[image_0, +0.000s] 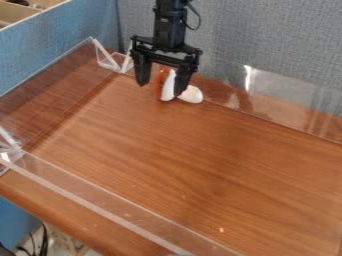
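My black gripper (163, 72) hangs at the back centre of the wooden table, its two fingers spread open. Just behind and below it lies a white object (185, 94) with an orange part, partly hidden by the gripper. I cannot tell what it is, and I see nothing clearly held between the fingers.
Clear plastic walls (274, 108) edge the wooden table (187, 170), with a white corner bracket at the back left. The middle and front of the table are bare. A blue padded wall stands at the left, and cables lie at the bottom left.
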